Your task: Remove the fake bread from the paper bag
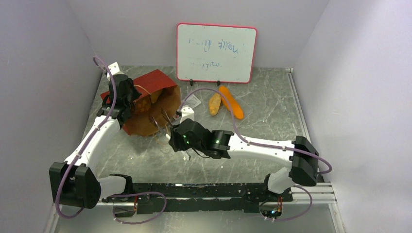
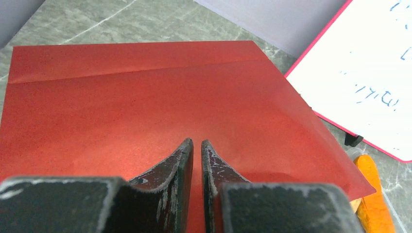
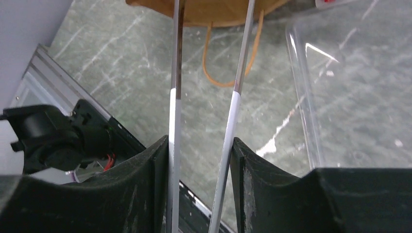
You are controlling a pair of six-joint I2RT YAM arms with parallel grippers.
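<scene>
The red paper bag [image 1: 158, 80] lies on its side at the left, its brown mouth facing front right, with bread [image 1: 143, 106] partly visible inside. My left gripper [image 1: 133, 94] is shut on the bag's upper side; red paper fills its wrist view [image 2: 197, 141]. My right gripper [image 1: 159, 120], holding two forks by their pale handles, points them into the bag's mouth; in its wrist view the forks [image 3: 227, 145] reach past the brown rim [image 3: 218, 17], their tips out of frame.
Two loaves, a pale one [image 1: 214, 103] and an orange one [image 1: 231, 102], lie right of the bag. A whiteboard [image 1: 216, 51] stands behind. A clear tray [image 1: 191, 102] is partly hidden by my right arm. The table's right side is clear.
</scene>
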